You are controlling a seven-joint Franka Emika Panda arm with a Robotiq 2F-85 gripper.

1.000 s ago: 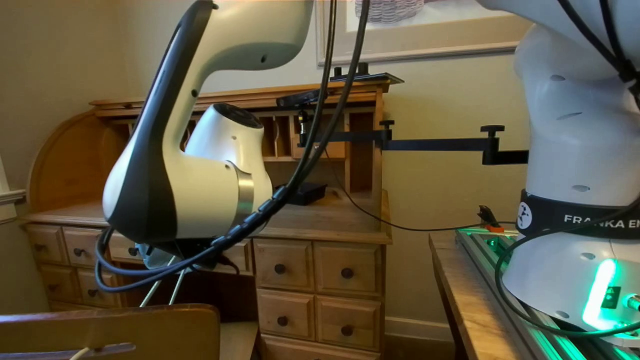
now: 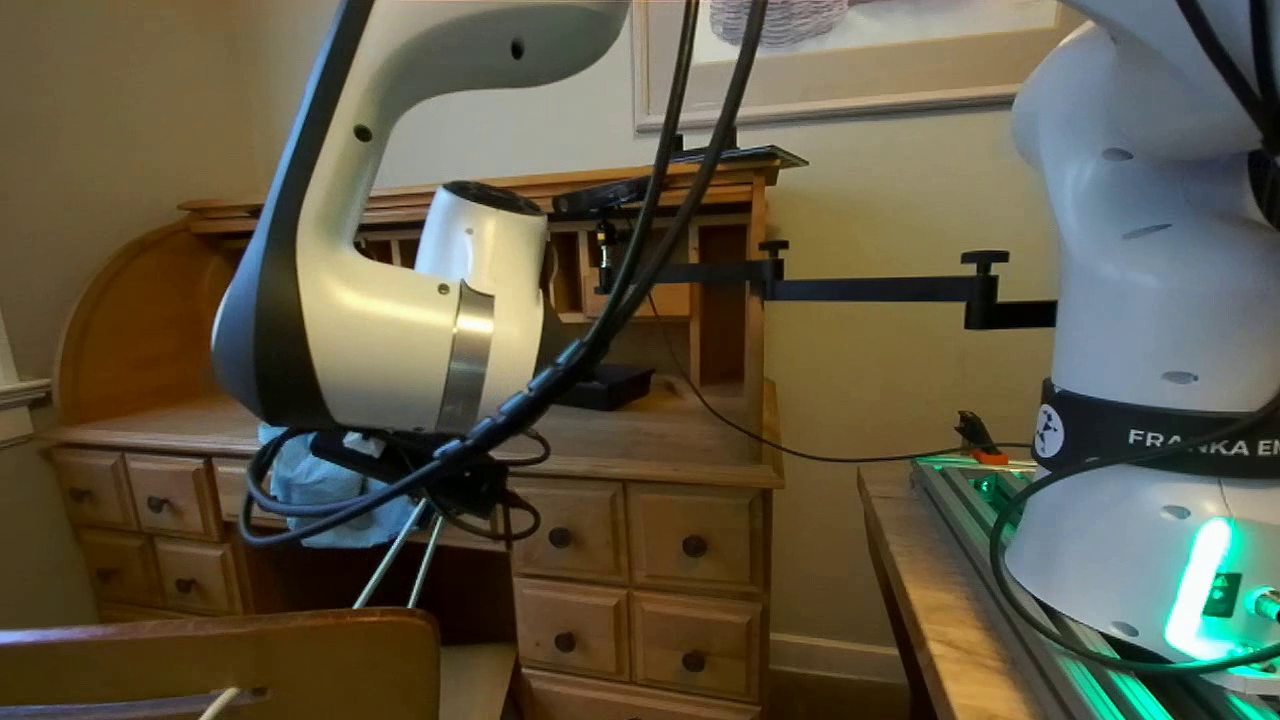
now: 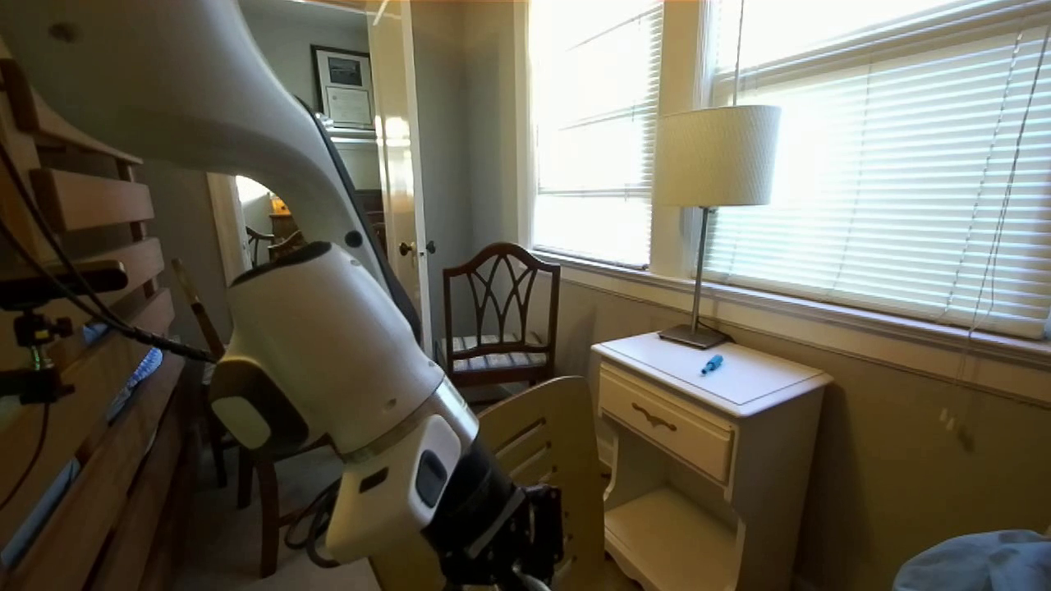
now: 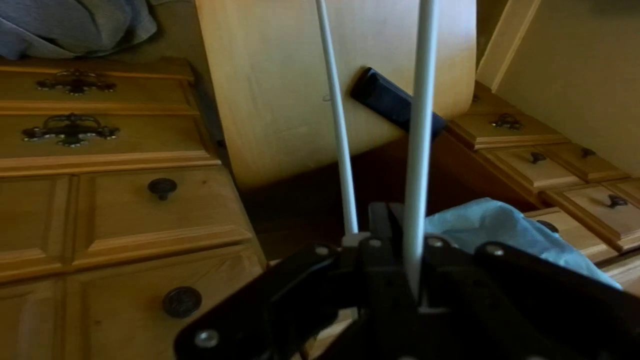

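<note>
From my gripper (image 2: 386, 594), two long, thin, pale rods extend as its fingers (image 4: 418, 150); they stand apart with nothing visible between them. In the wrist view they point over a wooden seat (image 4: 270, 72), where a black remote-like object (image 4: 384, 99) lies, partly behind the nearer rod. The rod tips run out of that view. A pale blue cloth (image 4: 498, 231) shows just beyond the gripper's black body, and exterior view 1 has the cloth (image 2: 342, 492) behind it; what supports it is unclear. In exterior view 2 only the gripper's black housing (image 3: 502, 527) shows clearly.
A wooden chair back (image 2: 216, 660) stands in front of the rods. Behind the arm is a roll-top desk (image 2: 672, 450) with several drawers. Grey cloth (image 4: 72, 27) lies at the wrist view's upper left. Far off, a white nightstand (image 3: 778, 443) bears a lamp (image 3: 719, 158) and blue marker (image 3: 711, 365).
In exterior view 1 the gripper and its rods have shifted right and a little up. The arm has turned slightly, and more of the blue cloth now shows.
</note>
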